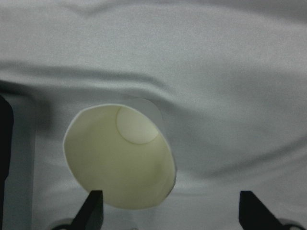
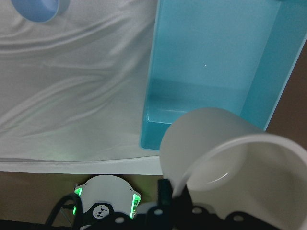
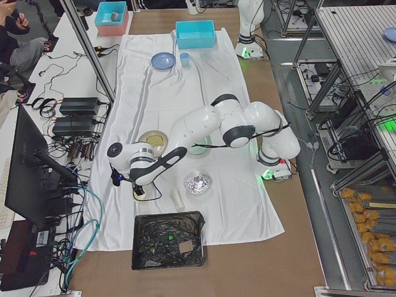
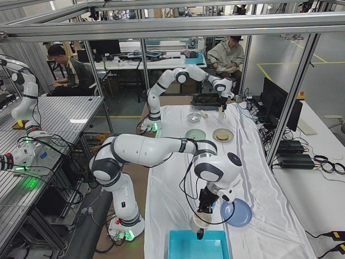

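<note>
My left gripper is open above a white cup [image 1: 120, 153] standing on the cloth, its fingertips either side of the cup's near part. In the camera left view it is at the lower left, beside the black tray [image 3: 139, 241]. My right gripper [image 4: 205, 208] is shut on a white mug [image 2: 201, 139], lifted at the near side of a turquoise bin [image 2: 206, 52]. A light blue cup [image 2: 41, 9] stands on the cloth beside the bin.
A blue plate [image 3: 163, 60], a tan plate [image 3: 148, 137] with yellow food, a green plate mostly hidden by the left arm, a foil bowl [image 3: 197, 183] and a pale cylinder [image 3: 177, 200] lie on the cloth. The cloth's middle towards the blue plate is clear.
</note>
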